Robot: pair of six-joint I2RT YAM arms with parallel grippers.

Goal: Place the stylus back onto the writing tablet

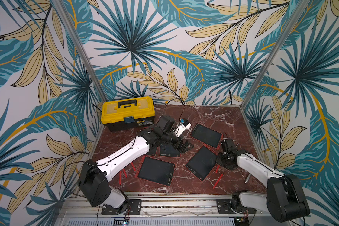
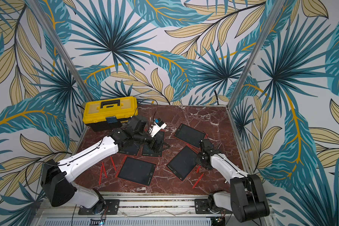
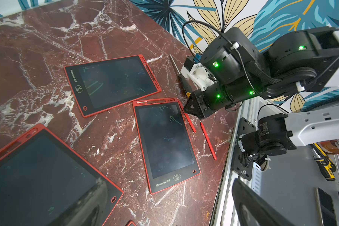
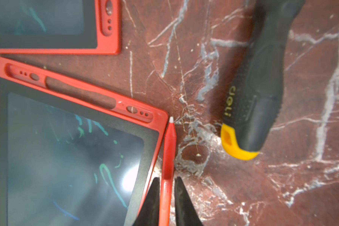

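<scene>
In the right wrist view a red stylus [image 4: 169,154] with a white tip lies on the table along the edge of a red-framed writing tablet [image 4: 73,150]. My right gripper straddles it, a finger close on each side; a thin gap still seems to show, so the fingers are only partly open. The tablet's pen slot [image 4: 81,92] is empty. From the left wrist, this stylus [image 3: 189,121] is seen beside the middle tablet [image 3: 165,139], and a second stylus [image 3: 208,141] lies farther off. My left gripper [image 1: 186,145] hangs open and empty above the tablets.
A black-and-yellow screwdriver [image 4: 259,79] lies right of the stylus. Another tablet [image 3: 113,84] sits close to the middle one, and a third tablet [image 1: 156,171] lies front left. Several styluses [image 1: 120,177] are at the left. A yellow toolbox [image 1: 128,113] stands back left.
</scene>
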